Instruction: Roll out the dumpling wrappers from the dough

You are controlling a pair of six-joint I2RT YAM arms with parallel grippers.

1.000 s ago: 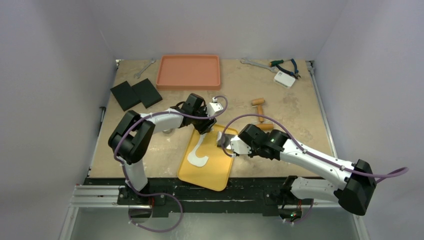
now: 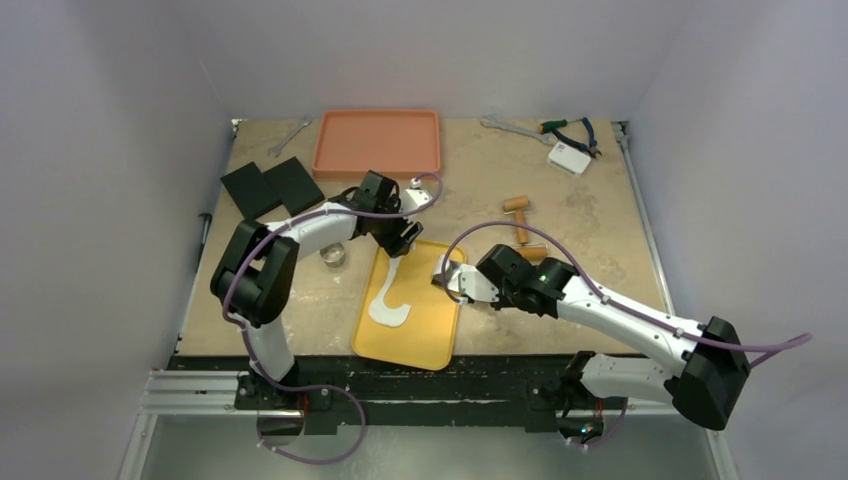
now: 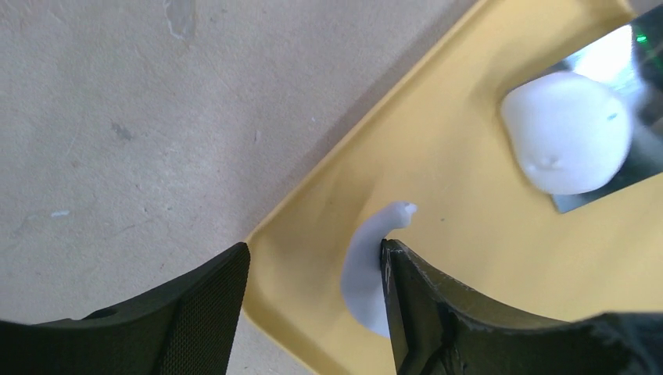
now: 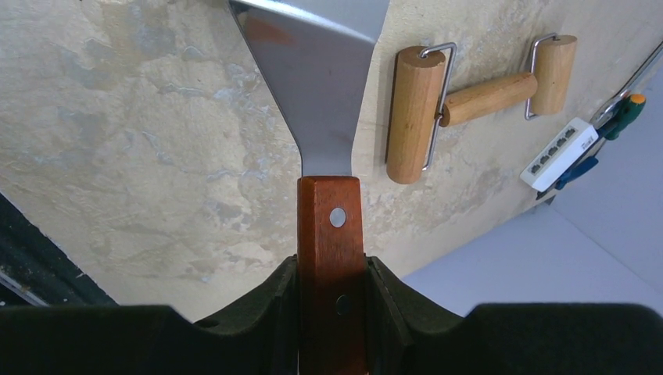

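A strip of white dough (image 2: 389,312) lies curved on the yellow board (image 2: 420,330), its upper end under my left gripper (image 2: 403,240). In the left wrist view my left gripper is open over the board's rim, the dough strip (image 3: 363,273) beside one finger. My right gripper is shut on the wooden handle of a metal scraper (image 4: 328,212). The scraper blade bears a white dough lump (image 3: 567,133) at the board's edge in the left wrist view.
Wooden rollers (image 2: 530,253) lie right of the board. A pink tray (image 2: 376,140), dark plates (image 2: 250,190), wrenches, pliers and a white power strip (image 2: 568,160) lie toward the back. A metal cup (image 2: 333,255) stands left of the board.
My left gripper has moved toward the back and left, and the yellow board has shifted slightly left. The right arm and scraper have shifted slightly.
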